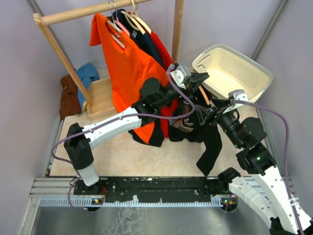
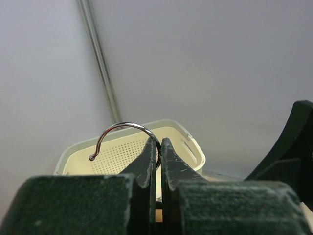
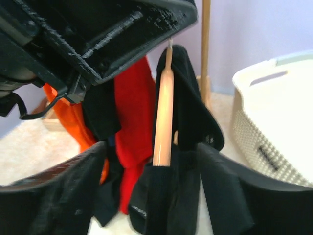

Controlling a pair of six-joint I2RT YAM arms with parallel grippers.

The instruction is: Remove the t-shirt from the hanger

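Observation:
A black t-shirt (image 1: 211,147) hangs on a light wooden hanger (image 3: 164,117) between my two arms. In the left wrist view the hanger's metal hook (image 2: 128,124) curves up from the tips of my left gripper, which is shut on its base. My right gripper stands open. Its blurred fingers (image 3: 220,183) are apart on either side of the hanger's arm end, where black cloth (image 3: 159,200) still covers the wood. From above, the left gripper and arm hide part of the shirt.
A cream basket (image 1: 266,78) stands at the back right, close behind the hook. At left, a wooden rack (image 1: 73,14) carries an orange shirt (image 1: 129,68) and other garments. Brown and blue cloths (image 1: 87,74) lie by its base. The front floor is clear.

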